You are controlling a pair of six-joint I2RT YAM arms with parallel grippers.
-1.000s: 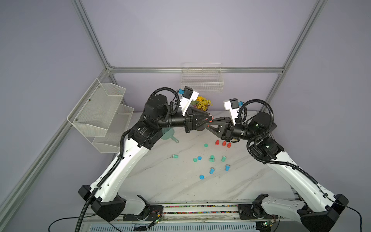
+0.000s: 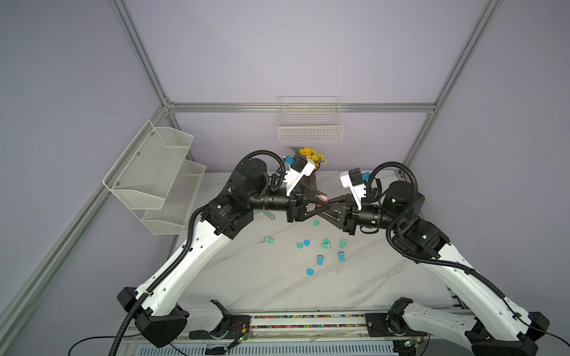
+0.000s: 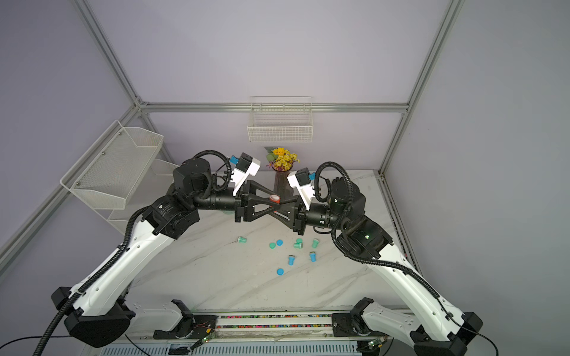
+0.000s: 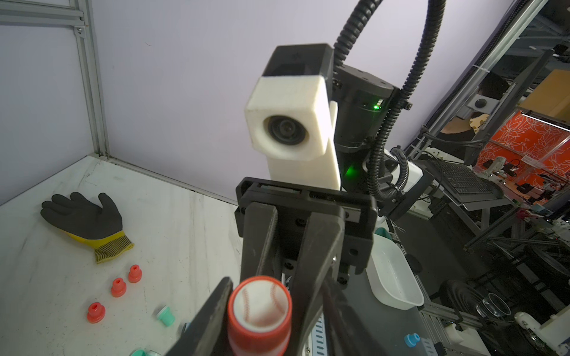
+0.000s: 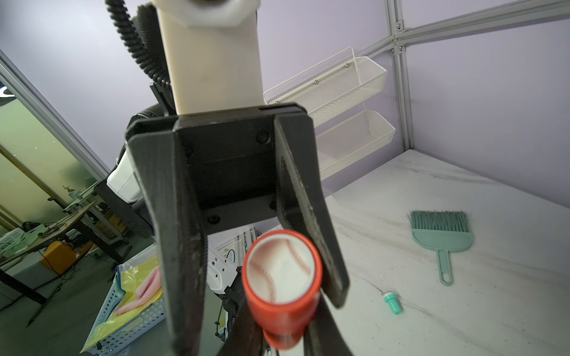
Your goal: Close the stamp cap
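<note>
A small red stamp point(image 5: 282, 296) with a round white end marked like a baseball stands tilted between the two hands. My right gripper is shut on its lower part. Around its upper part, my left gripper has its fingers spread, with a gap beside the stamp in the right wrist view. The red stamp point(image 3: 274, 199) shows between the meeting fingertips from above. How its cap joins the body cannot be made out; the lower part is hidden by the fingers.
On the table lie several blue and green stamp pieces point(image 2: 320, 260). Three red pieces point(image 4: 118, 287) and a dark glove point(image 4: 83, 219) show in the left wrist view. A green brush point(image 5: 442, 231) lies on clear table. The vase of yellow flowers point(image 3: 282, 160) stands close behind the hands.
The left fingers have spread apart from around the stamp, baring its white end. Both hands have come lower in the top left view, and the red pieces on the table are now hidden there.
</note>
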